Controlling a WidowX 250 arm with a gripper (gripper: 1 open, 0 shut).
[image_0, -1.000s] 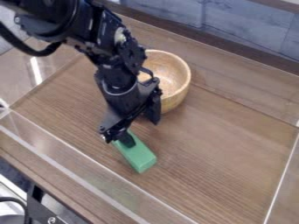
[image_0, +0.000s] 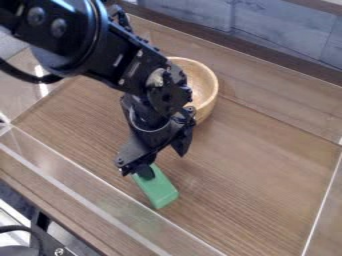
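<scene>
A green rectangular block (image_0: 158, 189) lies on the wooden table in the lower middle. The black gripper (image_0: 156, 153) is over the block's upper end, pointing down, with its fingertips close to that end. Whether the fingers touch or grip it cannot be told.
A wooden bowl (image_0: 202, 82) sits behind the arm, partly hidden by it. The table's right side (image_0: 266, 160) is bare. Its front-left edge runs diagonally across the lower left, and a tiled wall stands at the back.
The arm has shifted down and a little toward the right, now hiding more of the bowl. The green block sits slightly lower in view than a second ago.
</scene>
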